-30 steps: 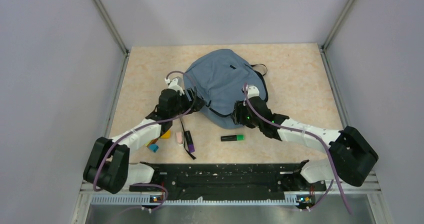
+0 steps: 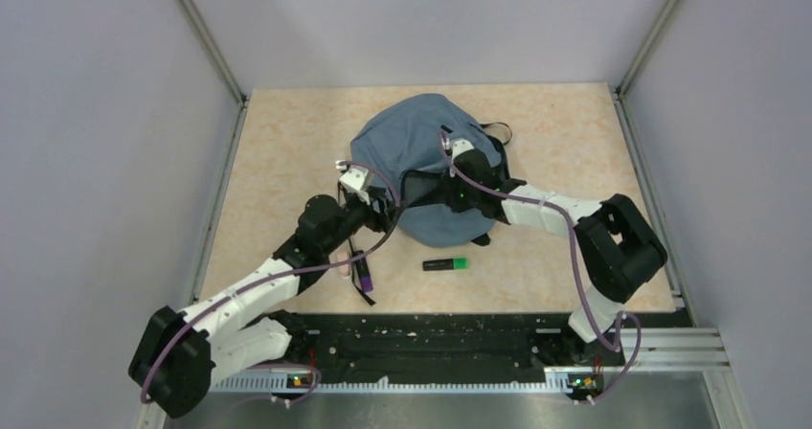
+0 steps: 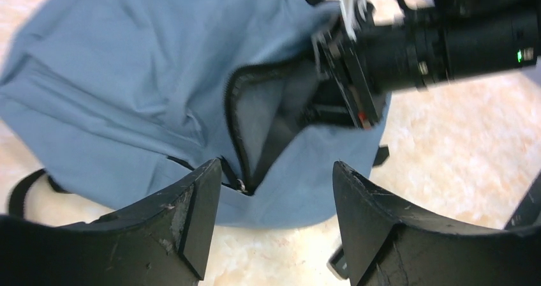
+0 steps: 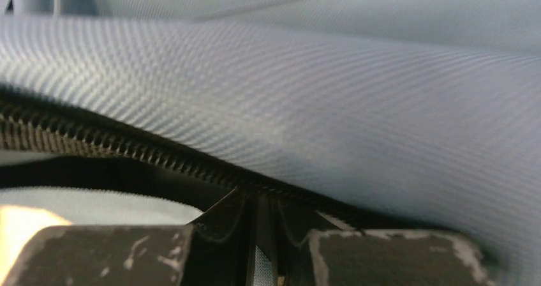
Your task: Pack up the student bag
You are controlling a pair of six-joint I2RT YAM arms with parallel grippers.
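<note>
The blue-grey bag [image 2: 412,132] lies at the back middle of the table, its zip-edged mouth gaping, dark inside. My left gripper [image 2: 383,214] is at the bag's front left; in the left wrist view its fingers [image 3: 201,209] stand apart, with nothing between them. My right gripper [image 2: 450,194] reaches into the mouth beneath the raised flap. Close up, that flap's zip edge [image 4: 127,139] runs across the right gripper's fingers [image 4: 115,254], which are only narrowly apart. Whether the edge is pinched between them is hard to tell.
A black marker with a green cap [image 2: 445,264] lies in front of the bag. Left of it are a black-and-purple marker [image 2: 362,271], a pink item [image 2: 343,264] and a strap end [image 2: 364,297]. Free table lies to the right and back left.
My right gripper has moved up and left, and the bag's mouth has gone from flat to gaping. The left gripper went slightly right. The left arm now covers the coloured items.
</note>
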